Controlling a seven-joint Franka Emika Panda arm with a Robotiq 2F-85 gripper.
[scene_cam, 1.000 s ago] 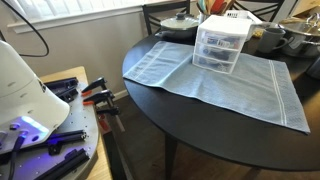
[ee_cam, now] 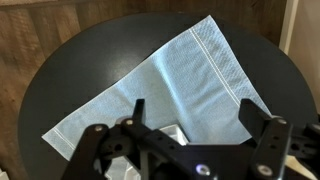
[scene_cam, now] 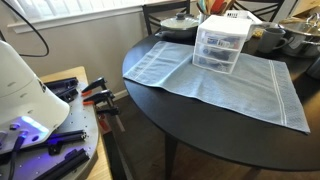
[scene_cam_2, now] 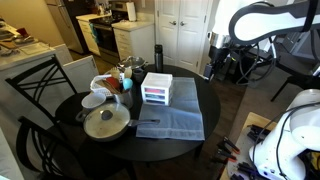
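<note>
A small white box with clear drawers stands on a blue-grey cloth spread over the dark oval table. In exterior view 2 the same drawer box shows at the cloth's left edge. My gripper is open in the wrist view, its two black fingers wide apart and nothing between them but cloth and part of the drawer box seen below. Part of the box top shows under the gripper body, which hides the rest. My arm hangs above the table from the right in exterior view 2.
A lidded pan with its handle toward the cloth, a mug and a metal pot stand around the box. A black cylinder rises at the table's far side. Bare table lies along the cloth's near edge.
</note>
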